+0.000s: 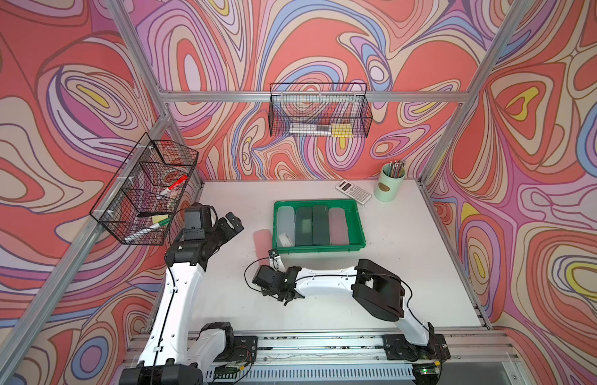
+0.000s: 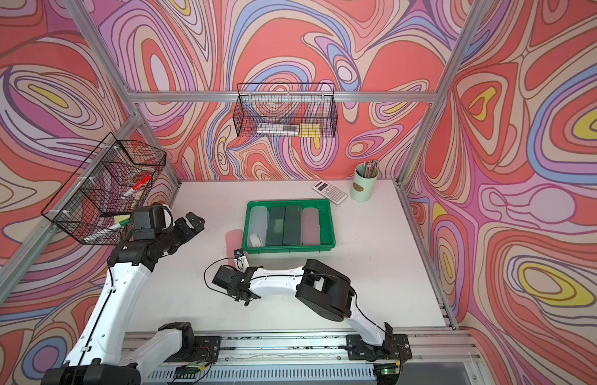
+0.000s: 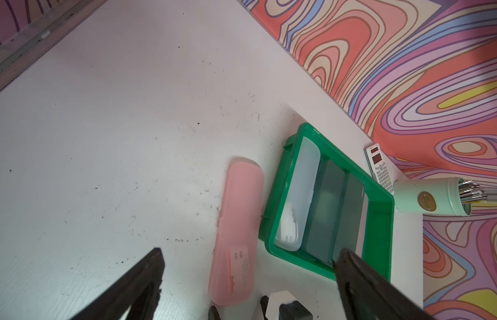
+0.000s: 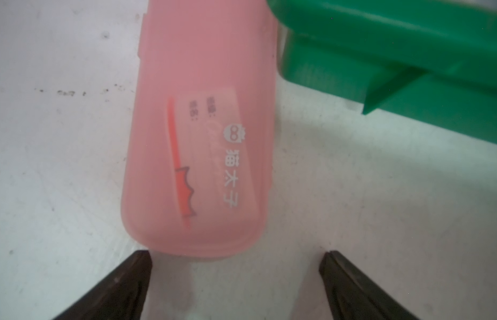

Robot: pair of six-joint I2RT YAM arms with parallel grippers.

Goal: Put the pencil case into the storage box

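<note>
A pink translucent pencil case lies on the table just left of the green storage box [image 1: 359, 237], its near end close in front of my right gripper in the right wrist view. That gripper is open, low at the table with nothing between its fingers. The box holds several cases side by side: white, dark green and pink. My left gripper [image 1: 232, 224] hangs open over the table's left side, empty, looking down on the pink case and box in the left wrist view.
A calculator [image 1: 353, 191] and pen cup [image 1: 388, 186] stand at the back right. Wire baskets [image 1: 144, 192] hang on the left and back frames. The table's right side is otherwise clear.
</note>
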